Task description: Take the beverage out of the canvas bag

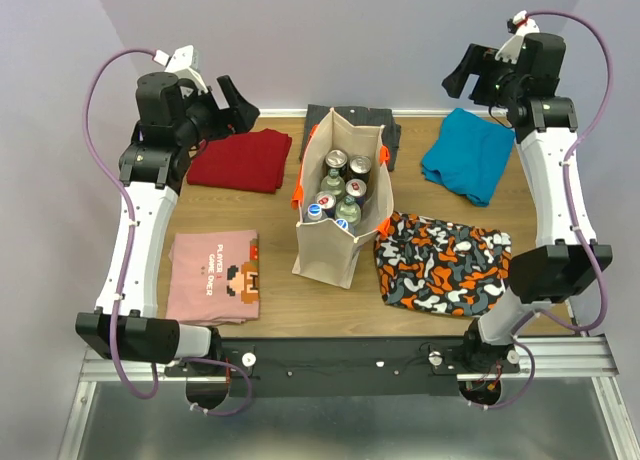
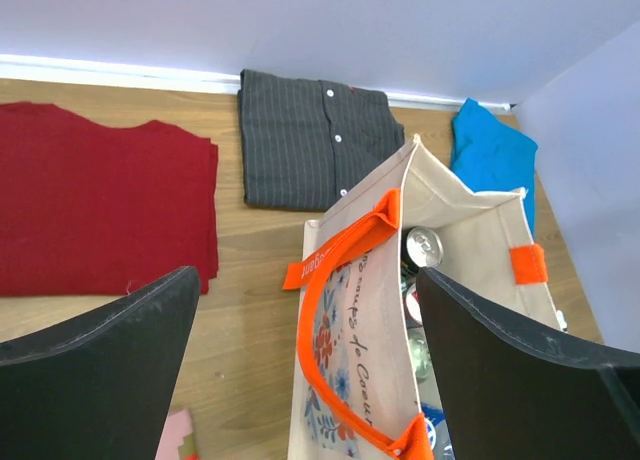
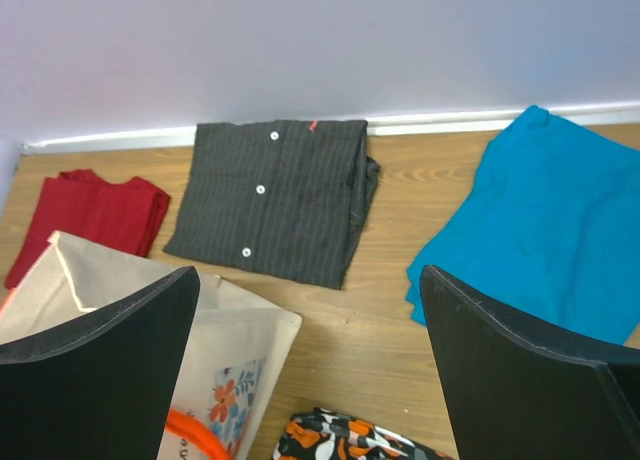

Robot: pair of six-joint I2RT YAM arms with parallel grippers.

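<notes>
An upright canvas bag with orange handles stands mid-table, holding several cans and bottles, among them a silver-topped can and a green bottle. My left gripper hangs open above and left of the bag; in its wrist view, the bag's printed side and a can show between and beyond the fingers. My right gripper is also open, high at the back right, with the bag low on the left of its view and nothing between its fingers.
Folded cloths surround the bag: red, dark grey, blue, camouflage and pink. Bare wood shows between them. Walls border the table at the back and sides.
</notes>
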